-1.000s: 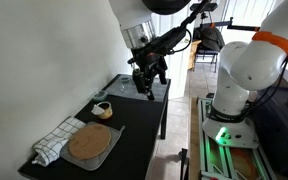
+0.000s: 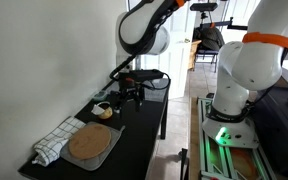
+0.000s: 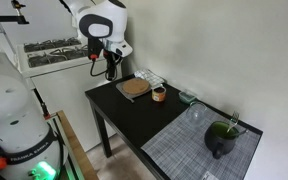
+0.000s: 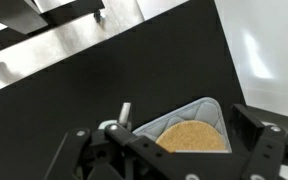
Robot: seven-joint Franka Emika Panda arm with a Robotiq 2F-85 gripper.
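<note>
My gripper [image 2: 133, 97] hangs over the black table, apart from the tabletop. In the wrist view its dark fingers [image 4: 262, 145] stand wide apart, with nothing held between them. Past them lies a round tan board [image 4: 191, 137] on a grey quilted pad [image 4: 213, 110]. A thin pale stick-like item [image 4: 124, 113] shows close by the pad; I cannot tell what it is. The tan board [image 2: 88, 141] is also at the near left of the table in exterior view 1.
A checked cloth [image 2: 57, 143] lies beside the pad. A small round container [image 3: 159, 94] stands farther along. The far end holds a grey mat [image 3: 186, 150], clear glassware [image 3: 194, 114] and a dark green pot [image 3: 221, 136]. Much of the black tabletop [image 3: 144, 120] is bare.
My arm and gripper have come down towards the table and shifted slightly left in exterior view 1. The things on the table look unmoved.
</note>
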